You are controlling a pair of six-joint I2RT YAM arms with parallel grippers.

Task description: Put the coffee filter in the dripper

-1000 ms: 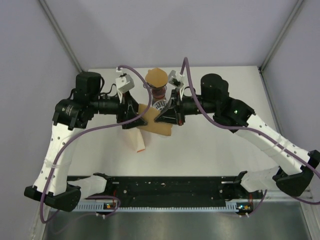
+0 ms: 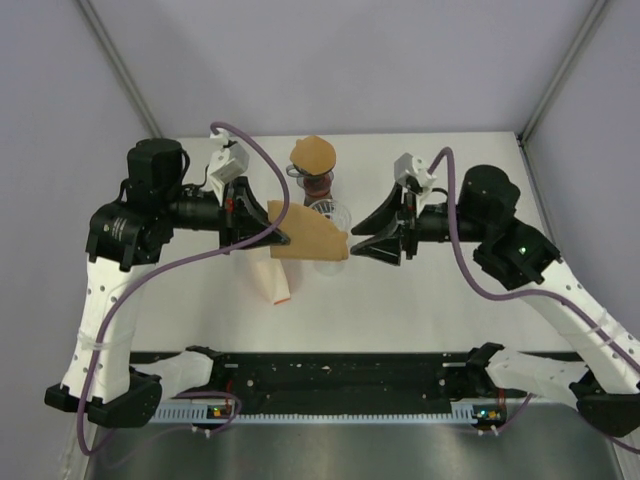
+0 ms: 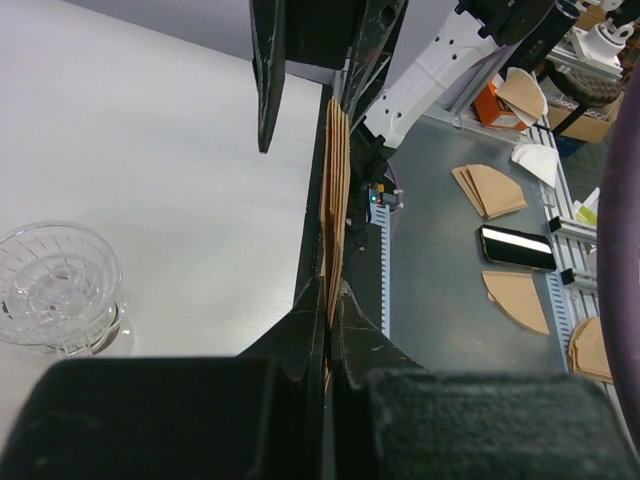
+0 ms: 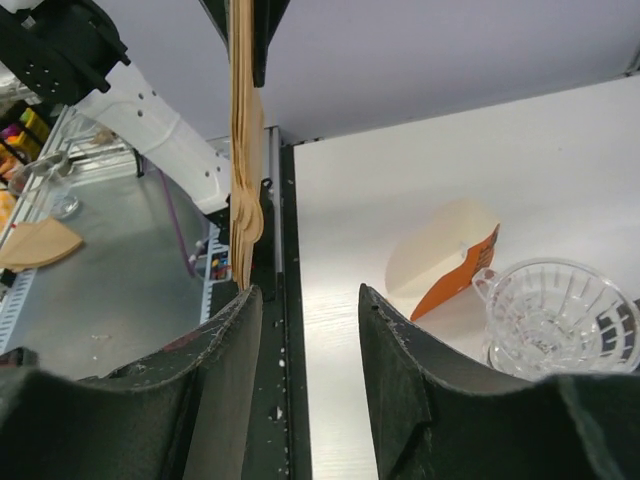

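A folded stack of brown coffee filter (image 2: 305,235) is pinched in my left gripper (image 2: 278,236), held above the clear dripper; in the left wrist view the filter (image 3: 335,190) stands edge-on between the shut fingers. My right gripper (image 2: 380,230) is open just to the right of the filter, with nothing between its fingers; in the right wrist view the filter (image 4: 245,200) hangs ahead of its fingertips. The glass dripper sits on the white table, partly hidden from above by the filter, and shows at lower right in the right wrist view (image 4: 550,325).
A pot with a brown top (image 2: 313,157) stands behind the dripper. A white packet with orange edge (image 2: 272,280) lies at the front left of the table. The table's right side is clear; its front edge drops to a dark gap.
My right gripper has let go of the filter and moved away to the right, standing open. My left gripper, shut on the filter, has shifted slightly left.
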